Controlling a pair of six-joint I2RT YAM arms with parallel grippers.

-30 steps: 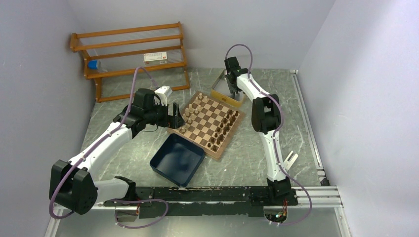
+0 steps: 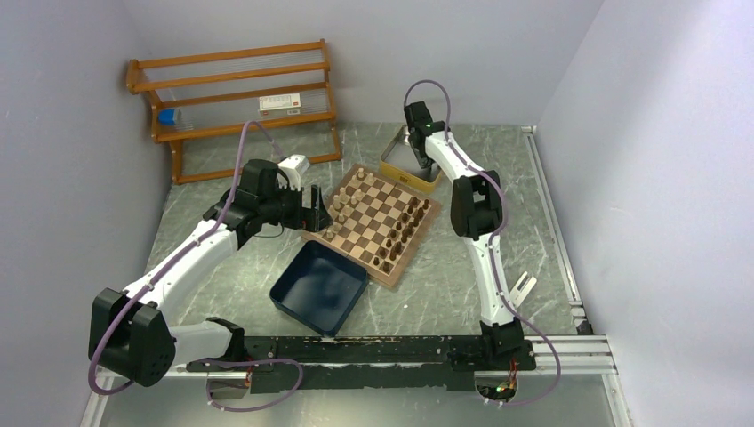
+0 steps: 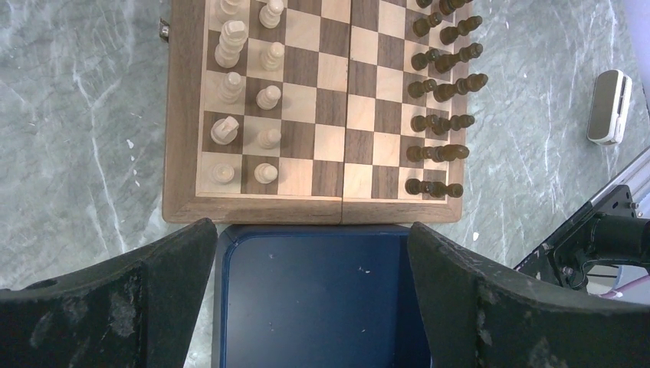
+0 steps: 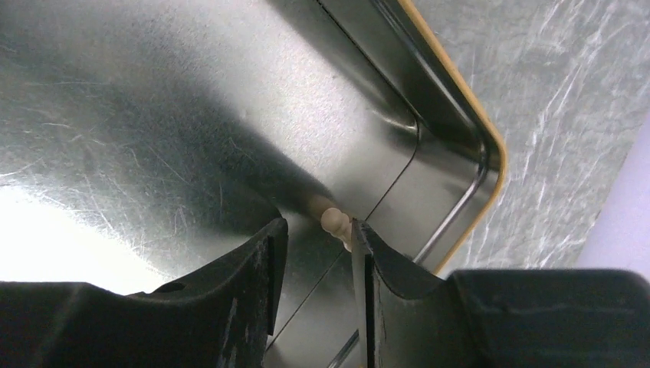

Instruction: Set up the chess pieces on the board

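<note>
The wooden chessboard [image 2: 382,212] has dark pieces [image 3: 437,153] lined up along its right side in the left wrist view. Light pieces [image 3: 268,96] stand in two rows along its left side. In the right wrist view a light chess piece [image 4: 336,221] is inside the metal box [image 4: 490,142], near a wall. My right gripper is partly open over it; the piece shows between the fingertips, close to the right one, with a gap on the left. Contact cannot be made out. My left gripper hangs open and empty above the board's edge and the tray.
An empty dark blue tray [image 2: 320,286] lies against the board's near edge. The yellow-sided box [image 2: 405,176] stands beyond the board. A wooden rack [image 2: 240,132] is at the back left, and a small white object [image 2: 523,289] lies on the right. The table's right side is mostly clear.
Over the last second my right gripper moved only slightly. The left arm and the board look unchanged.
</note>
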